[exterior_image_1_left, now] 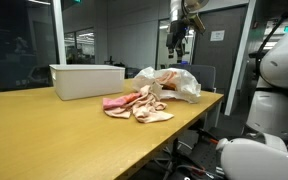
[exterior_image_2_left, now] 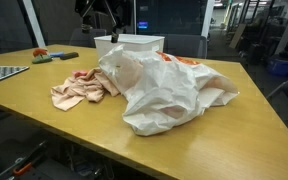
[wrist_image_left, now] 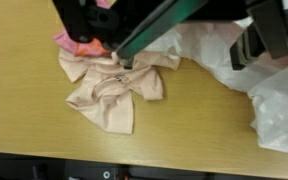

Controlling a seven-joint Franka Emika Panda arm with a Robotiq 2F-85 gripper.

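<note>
High over the table, my gripper (exterior_image_1_left: 180, 50) stands open with nothing between its fingers. In the wrist view, one finger (wrist_image_left: 134, 45) and the other finger (wrist_image_left: 246, 50) are spread wide apart. A crumpled pale pink cloth (exterior_image_1_left: 142, 104) lies below on the wooden table, with a brighter pink piece (exterior_image_1_left: 114, 102) at its side. Beside it rests a crumpled white plastic bag (exterior_image_2_left: 169, 90), with some orange showing at its top (exterior_image_2_left: 190, 61). The gripper touches neither cloth nor bag.
A white box (exterior_image_1_left: 87, 81) stands toward the back of the table (exterior_image_1_left: 44, 140). A flat black-and-white checkered board (exterior_image_2_left: 2, 73) and small coloured items (exterior_image_2_left: 41, 55) lie at the left in exterior view 2. Much of the table's surface is bare.
</note>
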